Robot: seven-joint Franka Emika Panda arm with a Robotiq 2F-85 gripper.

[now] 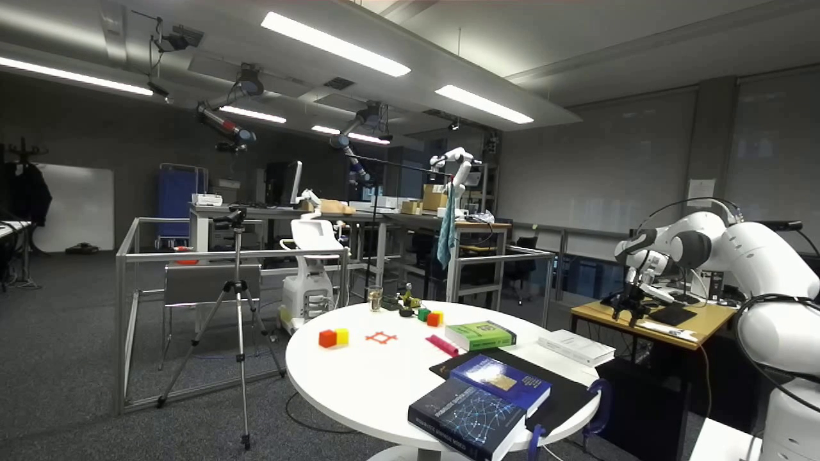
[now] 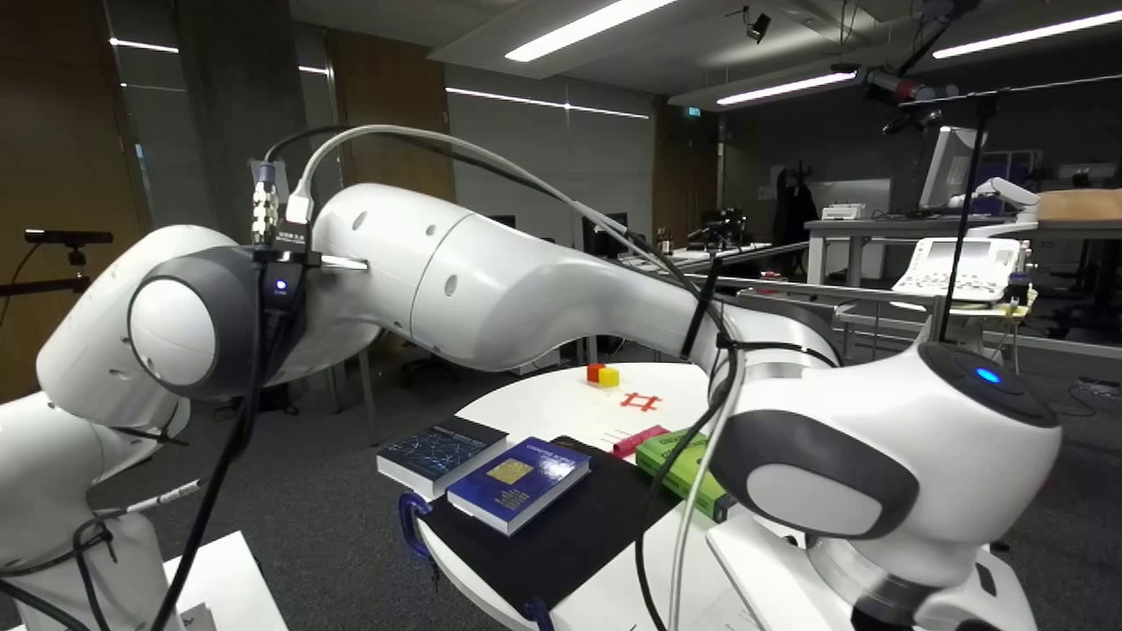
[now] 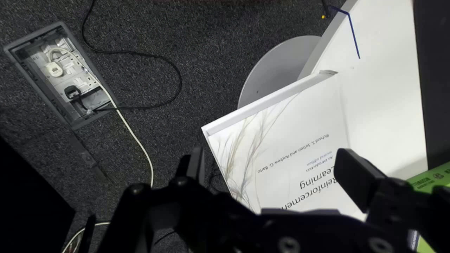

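Observation:
My gripper (image 1: 630, 308) hangs in the air to the right of the round table, beyond the white book in exterior view 1. Its fingers (image 3: 353, 179) are spread wide in the wrist view, with nothing held between them. Below them, the white book (image 3: 291, 147), titled Reinforcement Learning, lies flat on the table (image 3: 386, 97), one corner over the edge. A green book (image 1: 482, 335) lies beside it. The dark network-patterned book (image 1: 467, 417) and the blue book (image 1: 501, 380) sit at the front. In exterior view 2 the fingers are out of frame.
A black mat (image 2: 573, 536) lies under the blue book, with blue clamps (image 2: 413, 522) on the table rim. Red and yellow blocks (image 1: 334, 337), a red lattice piece (image 1: 381, 337) and a pink object (image 1: 442, 345) lie farther in. The left table side is mostly bare.

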